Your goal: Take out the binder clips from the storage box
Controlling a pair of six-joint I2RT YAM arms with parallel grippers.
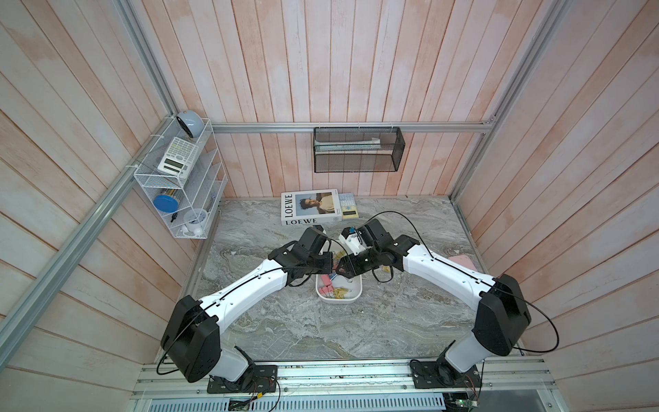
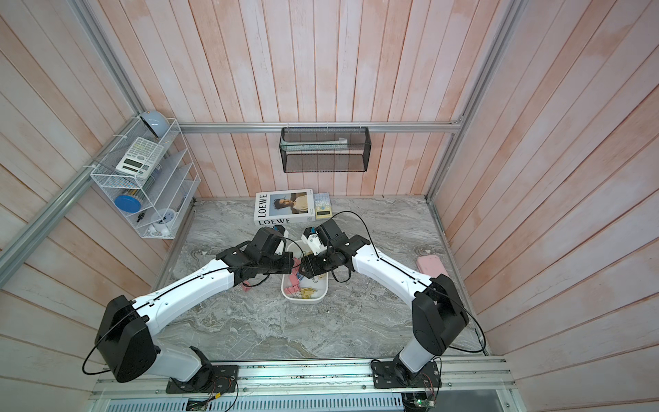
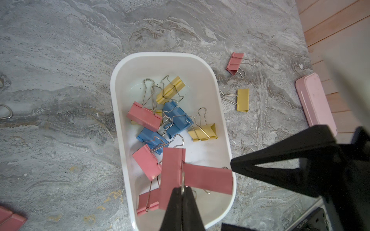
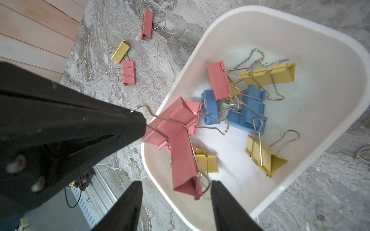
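The white storage box (image 3: pixel 115 92) holds several yellow, blue and pink binder clips. My left gripper is shut over it on a wire handle of a pink clip (image 4: pixel 181 154), which hangs at the fingertips over the box. My right gripper stands apart with open fingers just short of that clip, with nothing between them. Among the clips inside are a blue one (image 4: pixel 251 100) and a yellow one (image 4: pixel 269 161).
Loose clips lie outside, including a pink one (image 3: pixel 235 61) and a yellow one (image 3: pixel 242 100). A pink case (image 2: pixel 431 264) is at the right, books (image 1: pixel 309 204) at the back, a wire shelf on the left wall.
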